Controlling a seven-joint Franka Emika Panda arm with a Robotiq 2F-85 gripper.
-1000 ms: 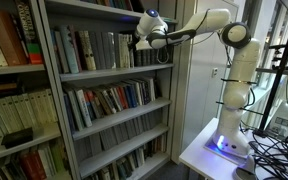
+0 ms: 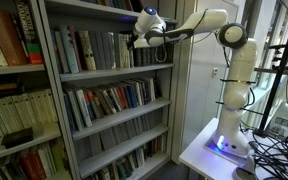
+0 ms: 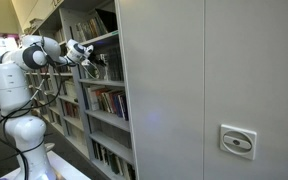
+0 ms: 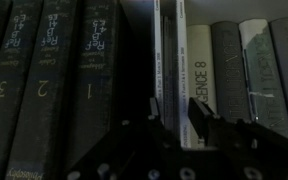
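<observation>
In the wrist view, several thin upright volumes with pale spines (image 4: 181, 75) stand between a dark gap and a cream book (image 4: 201, 65). My gripper points at their lower part, its dark fingers part way apart on either side of these slim spines. Contact between fingers and books cannot be made out in the dim light. From outside, the gripper (image 2: 135, 42) reaches into an upper shelf of the bookcase, in front of a row of books (image 2: 102, 50).
Thick dark numbered volumes (image 4: 96, 70) stand left of the gap, grey books (image 4: 230, 65) to the right. Other shelves (image 2: 114, 120) below hold more books. A white table (image 2: 206, 160) bears the arm's base, and a pale panel (image 3: 164, 90) flanks the bookcase.
Between the earlier exterior frames and now, the arm and the books show no clear movement.
</observation>
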